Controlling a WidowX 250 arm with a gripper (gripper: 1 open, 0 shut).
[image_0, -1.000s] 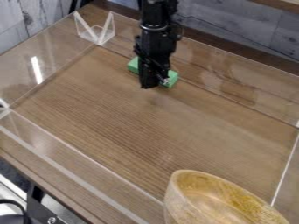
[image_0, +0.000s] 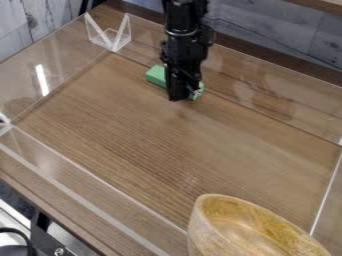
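Observation:
The black robot arm reaches down from the top centre to a small green object (image_0: 159, 76) on the wooden table. My gripper (image_0: 179, 90) is low at the object's right part, partly covering it. Whether its fingers are open or shut on the object is too small and dark to tell.
A large yellow bowl (image_0: 254, 230) stands at the near right. Clear plastic pieces are at the back left and left edge. A wall runs along the back right. The middle and left of the wooden table (image_0: 134, 150) are bare.
The gripper at the green object has shifted very slightly; otherwise the scene looks the same.

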